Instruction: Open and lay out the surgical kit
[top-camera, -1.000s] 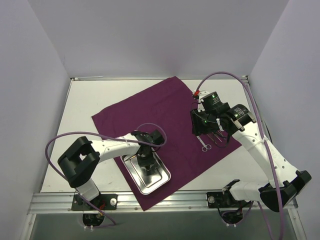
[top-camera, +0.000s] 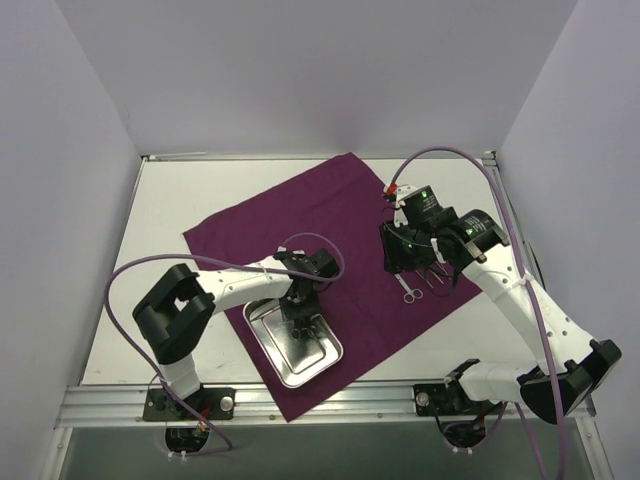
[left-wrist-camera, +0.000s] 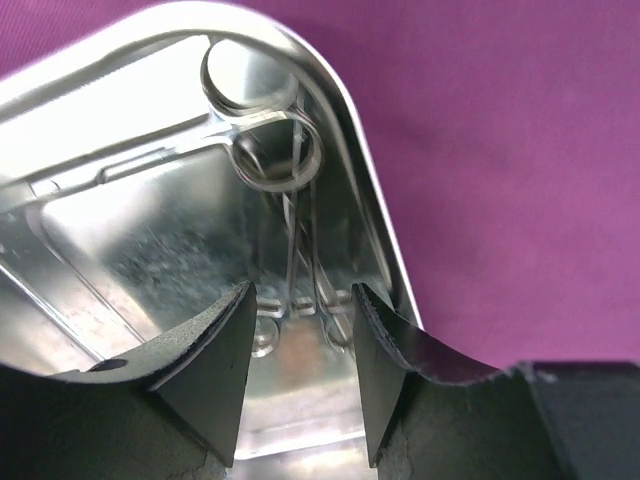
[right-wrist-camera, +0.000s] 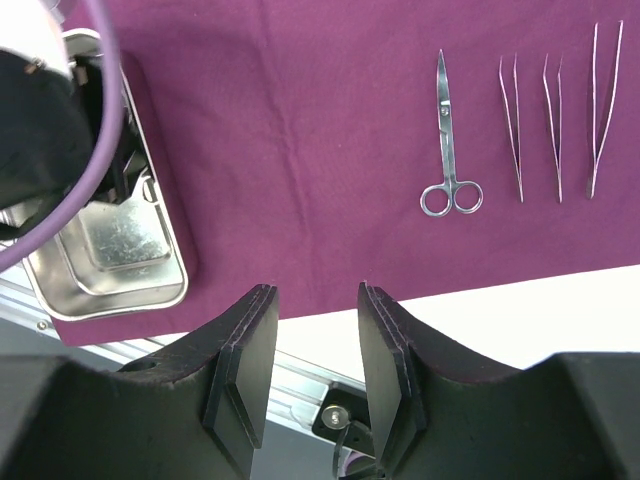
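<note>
A shiny metal tray (top-camera: 293, 379) lies on the purple cloth (top-camera: 330, 210), near the front edge. Inside it, along one wall, rests a ring-handled instrument (left-wrist-camera: 277, 184), seen close up in the left wrist view. My left gripper is open above the tray, its fingers apart with nothing held between them. On the right part of the cloth, scissors (right-wrist-camera: 449, 150) lie beside several slim tweezers (right-wrist-camera: 511, 125), set out roughly side by side. My right gripper hovers over that side, fingers apart and empty.
Bare white table (top-camera: 150, 250) shows around the cloth. The middle of the cloth is clear. Purple cables (top-camera: 540, 300) arc over both arms. A metal rail (top-camera: 330, 392) runs along the front edge.
My left arm moved slightly right and toward the back over the tray. The tray has shifted very slightly. The right arm looks unmoved.
</note>
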